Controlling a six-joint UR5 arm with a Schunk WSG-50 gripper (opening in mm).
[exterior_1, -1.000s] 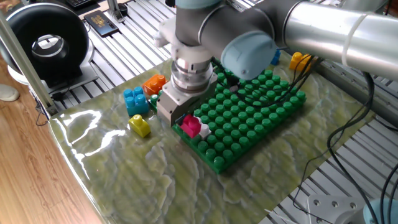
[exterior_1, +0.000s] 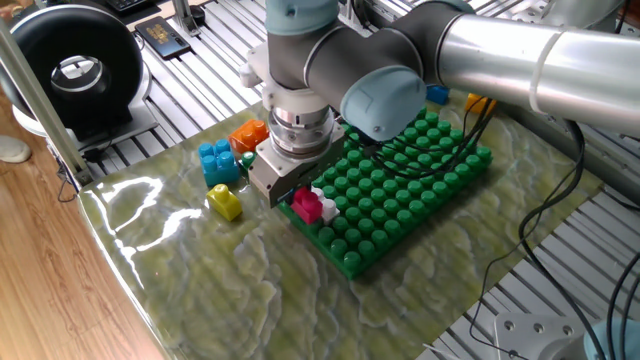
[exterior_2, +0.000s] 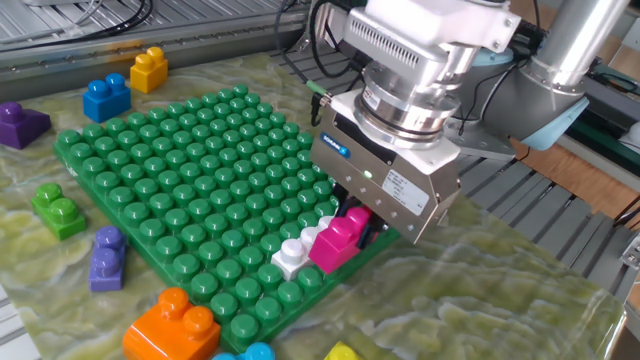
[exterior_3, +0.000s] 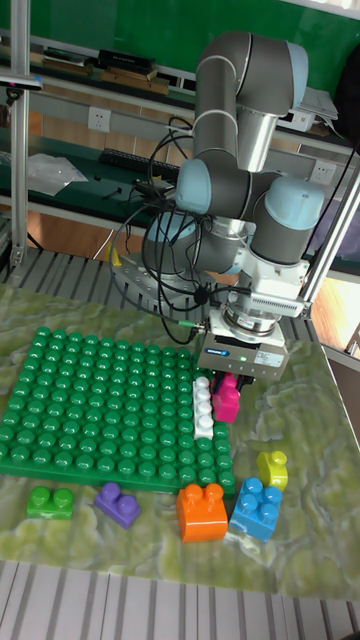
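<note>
A pink brick (exterior_2: 340, 240) sits between the black fingers (exterior_2: 376, 234) of my gripper (exterior_2: 358, 214), which looks shut on it. The brick is at the edge of the green baseplate (exterior_3: 101, 411), right beside a long white brick (exterior_3: 202, 407) on the studs. In exterior view 2 the pink brick looks slightly tilted; whether it is pressed onto the studs cannot be told. The gripper body hides part of the fingers in exterior view 1.
Loose bricks lie around the plate: yellow (exterior_3: 273, 469), light blue (exterior_3: 256, 508), orange (exterior_3: 202, 514), purple (exterior_3: 117, 505) and light green (exterior_3: 50, 502). Blue (exterior_2: 107, 98) and amber (exterior_2: 149, 70) ones lie at another side. Most studs are free. Cables hang from the arm.
The arm has swung a little to the left in exterior view 1, and the gripper's tilt has shifted. The pink brick has changed its angle slightly but stays beside the white one.
</note>
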